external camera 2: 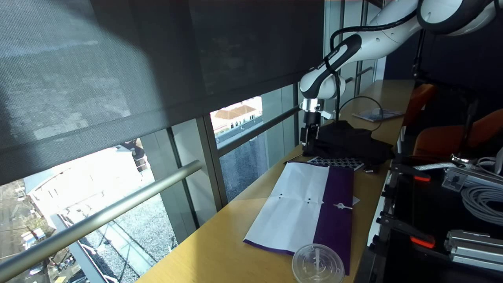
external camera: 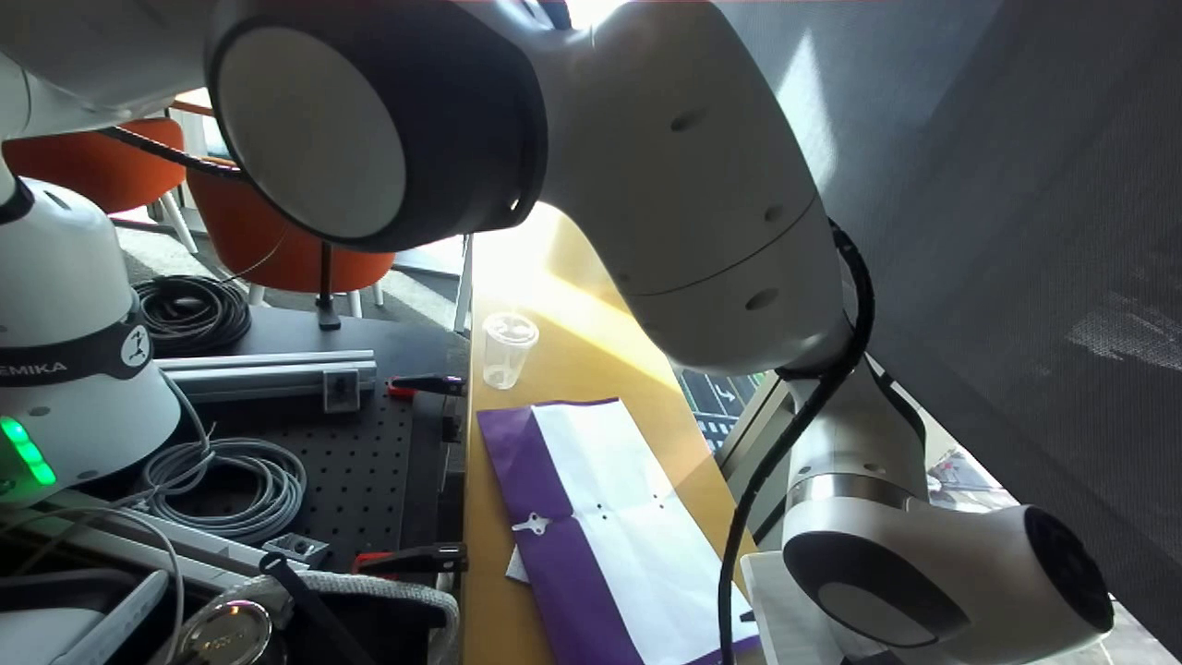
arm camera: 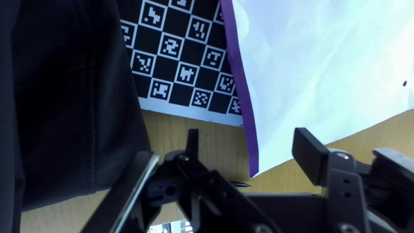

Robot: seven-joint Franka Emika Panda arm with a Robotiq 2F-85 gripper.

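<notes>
In the wrist view, my gripper stands open, its two black fingers [arm camera: 313, 155] well apart. Between them, below, lies a corner of the white and purple sheet [arm camera: 310, 81], flat on the wooden table [arm camera: 217, 143]. The dark tip of a thin object, perhaps a pen [arm camera: 240, 184], shows just below that corner; most of it is hidden by the gripper. Exterior view 2 has the gripper [external camera 2: 309, 150] low at the window side of the table, beside a black cloth [external camera 2: 349, 139]. No object shows held between the fingers.
A black-and-white marker board [arm camera: 178, 66] is partly under the sheet's edge. At the sheet's far end from the gripper stands a clear plastic cup [external camera: 507, 355]. A metal rail [external camera 2: 254, 132] runs along the window. Clamps [external camera: 410, 560] line the table's other edge.
</notes>
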